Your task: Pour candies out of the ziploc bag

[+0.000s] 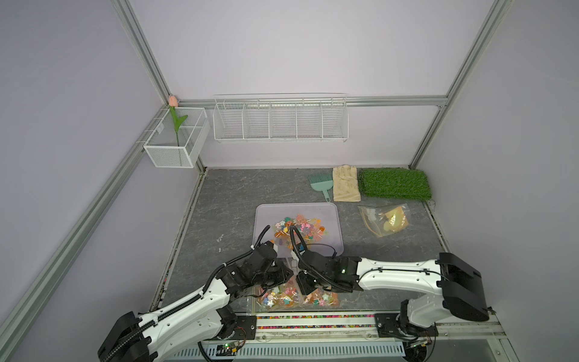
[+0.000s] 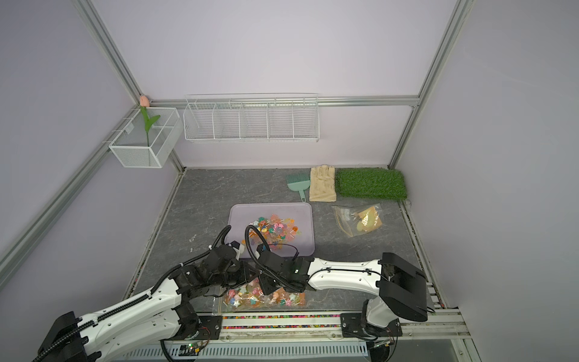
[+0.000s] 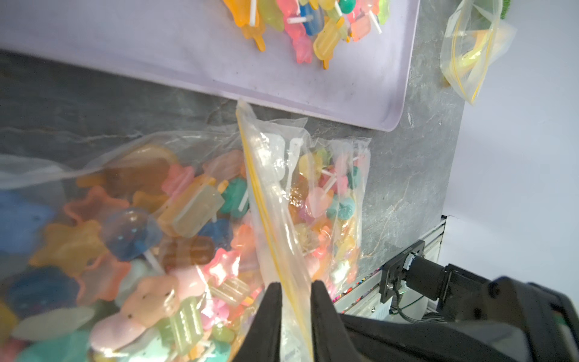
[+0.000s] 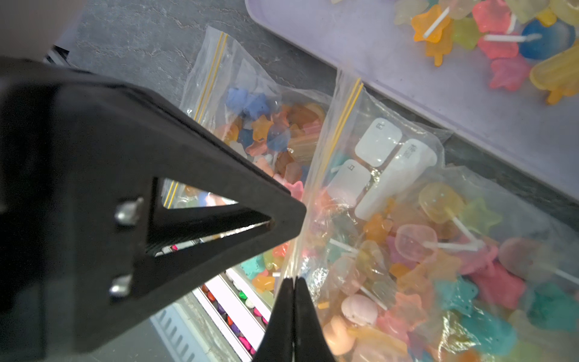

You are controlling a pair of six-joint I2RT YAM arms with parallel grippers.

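Note:
Two clear ziploc bags of colourful candies lie side by side in front of the pale lilac tray; both show in the wrist views. The right bag has a yellow-lined zip edge standing up along its left side. This edge runs between the parted fingers of my left gripper, which is open around it. My right gripper is shut, its tips at the same plastic edge; whether film is pinched there is unclear. The right bag lies beyond the edge. Candies are heaped in the tray.
On the right of the table lies another ziploc bag with yellowish contents. Along the back are a green dustpan, a glove and a grass mat. Bare table lies left of the tray.

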